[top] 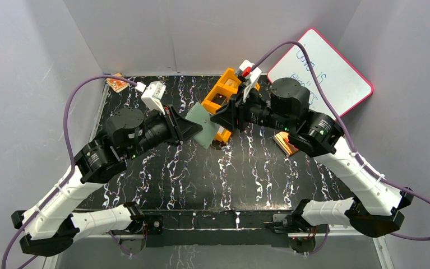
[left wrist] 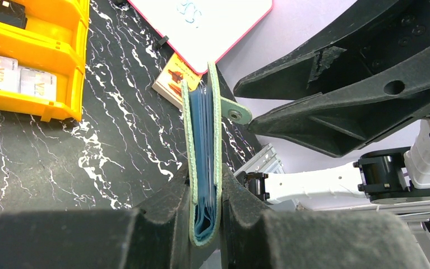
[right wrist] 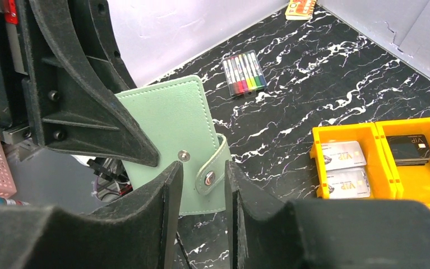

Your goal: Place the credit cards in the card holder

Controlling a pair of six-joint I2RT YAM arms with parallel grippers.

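Note:
The mint-green card holder (left wrist: 192,185) is upright between the fingers of my left gripper, which is shut on it. Its thin blue inner sleeves (left wrist: 203,140) show edge-on; whether cards sit inside cannot be told. A snap strap (right wrist: 215,168) curls out from the holder's side. My right gripper is part open, its fingertips at either side of the strap in the right wrist view. In the left wrist view one right fingertip lies close by the strap's end; contact is unclear. Silver VIP cards (right wrist: 347,184) and black VIP cards (right wrist: 408,148) lie in yellow bins (right wrist: 383,162).
A whiteboard (top: 322,73) leans at the back right, and a small orange box (top: 284,143) lies in front of it. Colored pens (right wrist: 244,73) in a clear case are on the marble table. The table's front middle (top: 201,179) is clear.

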